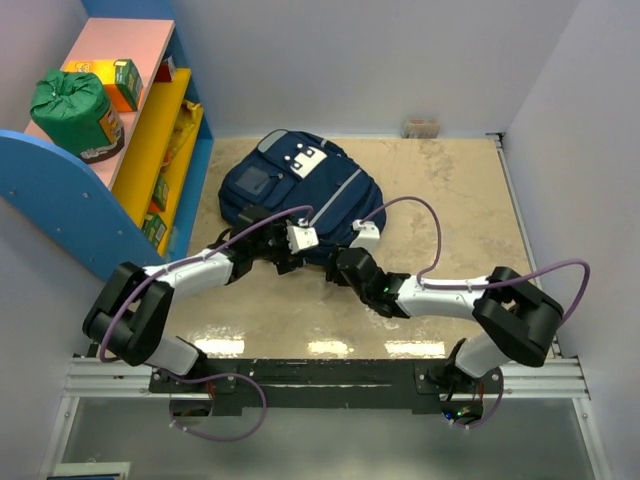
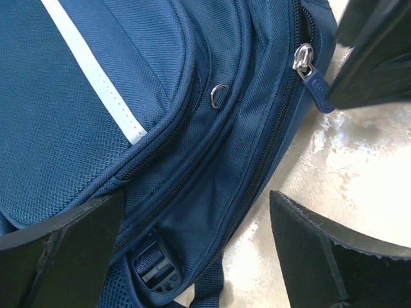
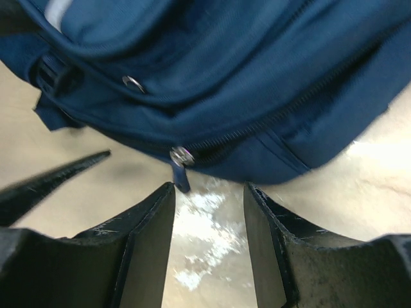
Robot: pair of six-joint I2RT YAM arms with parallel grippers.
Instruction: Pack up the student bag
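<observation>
The navy backpack (image 1: 295,180) lies on the floor, its zipped edge toward me. My left gripper (image 1: 293,255) is over its near edge, open; in the left wrist view its fingers frame the zipper seam and a buckle. My right gripper (image 1: 340,270) is at the near right edge, open; in the right wrist view a zipper pull (image 3: 182,168) dangles at its fingertips. The same pull (image 2: 314,83) shows in the left wrist view beside a dark finger of the other gripper.
A blue shelf unit at left has a yellow shelf (image 1: 145,150) with boxes and a pink top holding a green bag (image 1: 75,110) and an orange box (image 1: 105,75). Bare floor (image 1: 460,200) lies to the right; walls enclose the area.
</observation>
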